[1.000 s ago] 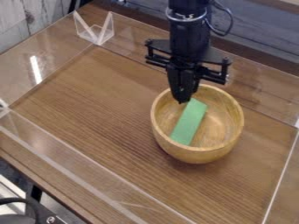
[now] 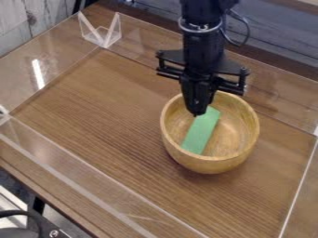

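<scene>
A tan bowl [image 2: 230, 144] sits on the wooden table at the centre right, with a green block [image 2: 199, 132] lying inside it. My black gripper [image 2: 192, 100] hangs over the back left part of the bowl, its fingertips near the rim and above the block's upper end. It looks narrow at the tips; whether anything is between them is hard to see.
The wooden table [image 2: 87, 130] is clear to the left and in front of the bowl. A clear plastic object [image 2: 99, 30] stands at the back left, and a grey ledge runs along the back. A dark cable lies at the bottom left.
My gripper has shifted slightly, its upper body a little to the right and downward in the view. The bowl and block look nearly unchanged.
</scene>
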